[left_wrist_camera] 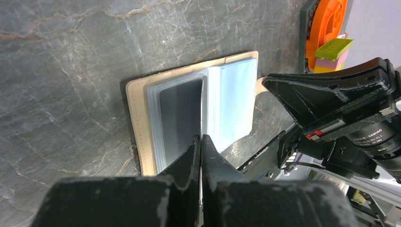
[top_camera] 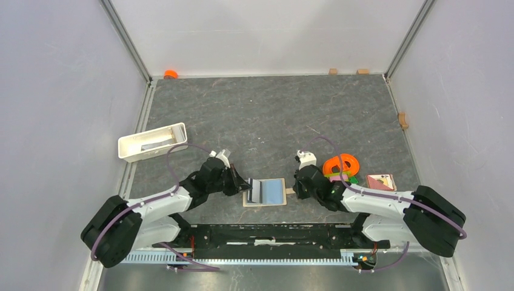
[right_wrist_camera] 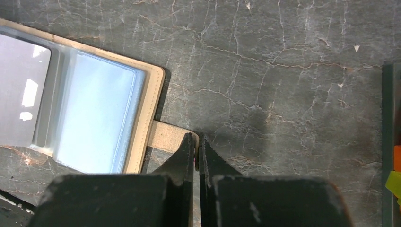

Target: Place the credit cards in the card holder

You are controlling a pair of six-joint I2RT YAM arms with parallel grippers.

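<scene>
An open tan card holder (top_camera: 283, 203) lies flat near the table's front edge, clear sleeves on its left half and a light-blue pocket (right_wrist_camera: 97, 111) on its right. A pale card stands over the clear sleeves, seen nearly edge-on in the left wrist view. My left gripper is shut on this card. Whether its lower edge is inside a sleeve, I cannot tell. From the holder's right side sticks out a tan strap (right_wrist_camera: 165, 136), and my right gripper is shut on its end.
At the left edge, about midway back, stands a white bin (top_camera: 134, 146) with a card in it. An orange toy (top_camera: 331, 165) and colored blocks are behind the right arm, with a small patterned box (top_camera: 382, 182) further right. The table's middle and back are clear.
</scene>
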